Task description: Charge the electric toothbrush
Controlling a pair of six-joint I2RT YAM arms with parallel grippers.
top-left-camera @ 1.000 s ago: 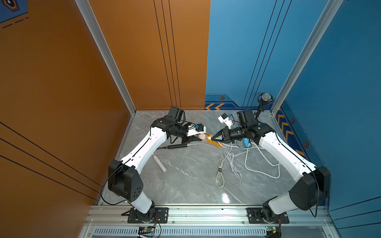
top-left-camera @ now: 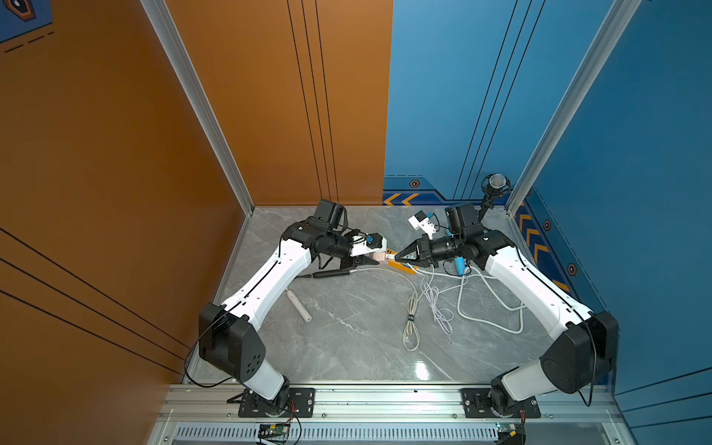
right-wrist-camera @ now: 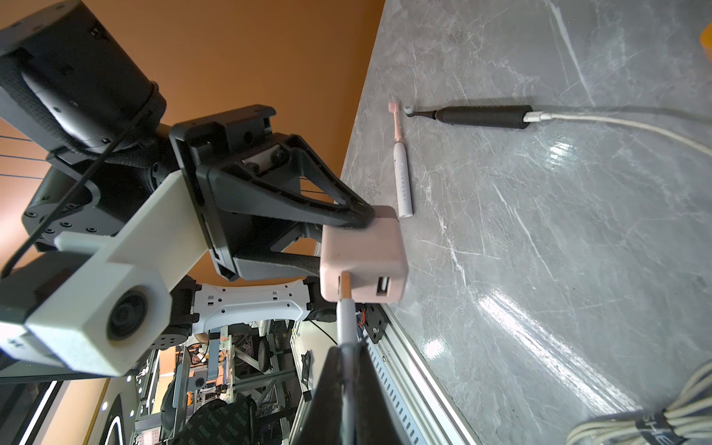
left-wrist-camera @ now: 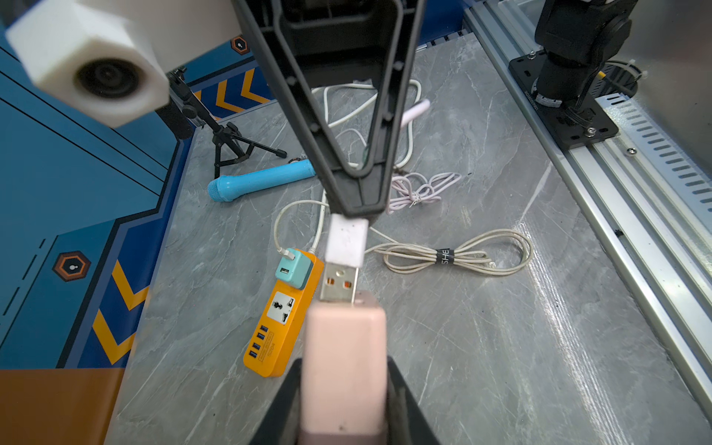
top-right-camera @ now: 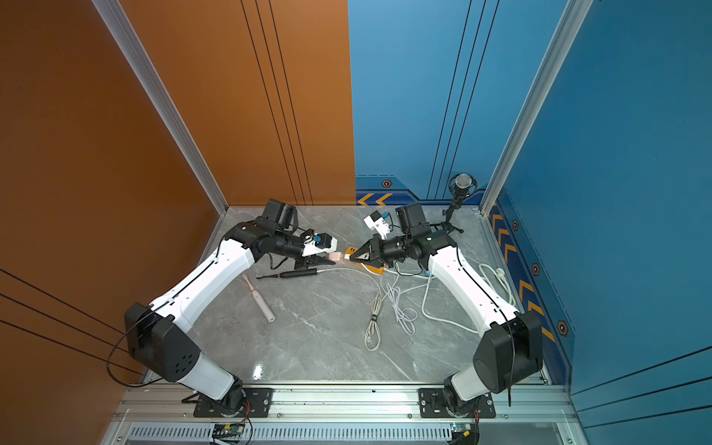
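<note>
My left gripper [top-left-camera: 367, 259] is shut on a pale pink USB charger [left-wrist-camera: 343, 348], raised over the middle of the table. Facing it, my right gripper [top-left-camera: 399, 259] is shut on a white USB plug [left-wrist-camera: 345, 241]. The plug's metal tip meets the charger's port face, beside a second open port in the right wrist view; how deep it sits I cannot tell. A white-and-pink toothbrush [right-wrist-camera: 402, 178] lies at the left of the table, near a black toothbrush [right-wrist-camera: 482, 115] with a white cable attached.
An orange power strip [left-wrist-camera: 267, 341] with a mint adapter [left-wrist-camera: 295, 270] lies beneath the grippers. Coiled cables [top-right-camera: 373, 326], a blue microphone [left-wrist-camera: 259, 180] and a small tripod [left-wrist-camera: 230, 142] occupy the centre and right. The front left of the table is mostly clear.
The left arm has shifted very slightly near its base. The grippers, charger and plug look almost the same, held together in midair.
</note>
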